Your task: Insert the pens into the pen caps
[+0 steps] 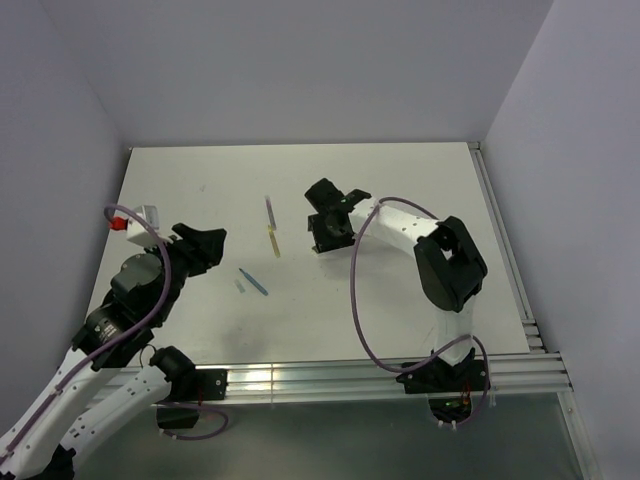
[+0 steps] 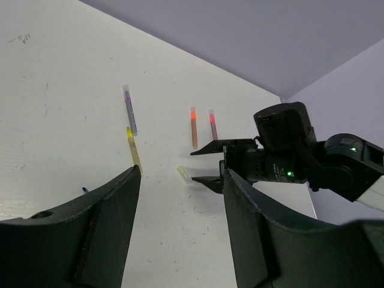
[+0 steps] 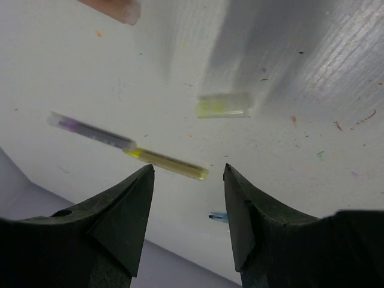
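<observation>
My right gripper [image 1: 328, 238] hangs open over the table, just above a short clear yellowish cap, which also shows in the left wrist view [image 2: 183, 173]. A purple pen [image 1: 270, 211] and a yellow pen [image 1: 274, 241] lie left of it; a blue pen [image 1: 253, 281] and a pale clear piece [image 1: 240, 286] lie nearer the front. Orange [image 2: 194, 129] and pink [image 2: 213, 123] pens show behind my right gripper in the left wrist view. My left gripper [image 1: 208, 246] is open in the air at the left, empty.
The white table [image 1: 370, 310] is bordered by metal rails and grey walls. The front middle and back of the table are clear.
</observation>
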